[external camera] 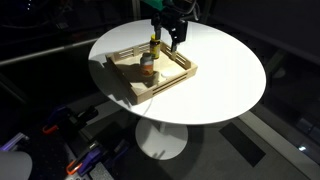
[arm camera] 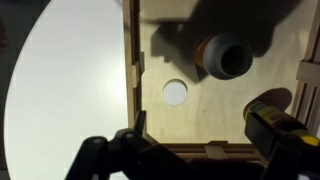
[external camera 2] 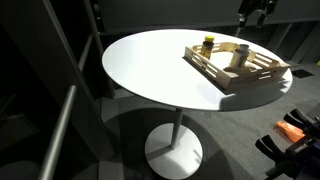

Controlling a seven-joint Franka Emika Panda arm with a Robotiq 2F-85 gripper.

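A wooden tray [external camera: 122,84] on the round white table holds two bottles and a small white disc. The orange bottle [external camera: 147,66] stands upright; from above, its dark round top [arm camera: 234,57] shows. Close to it, the white disc [arm camera: 175,92] lies flat on the tray floor. The second bottle, with a yellow cap [external camera: 155,40], stands towards the back of the tray. Over that back side hangs my gripper [external camera: 165,36], open. In the wrist view its two dark fingers [arm camera: 125,153] are wide apart, and the right one partly covers the yellow-capped bottle [arm camera: 283,120].
The white table [external camera: 225,85] is bare around the tray, with wide free room on one side. Low slatted walls [external camera 2: 220,76] enclose the tray. Dark equipment with orange parts [external camera 2: 290,131] sits near the floor beside the table.
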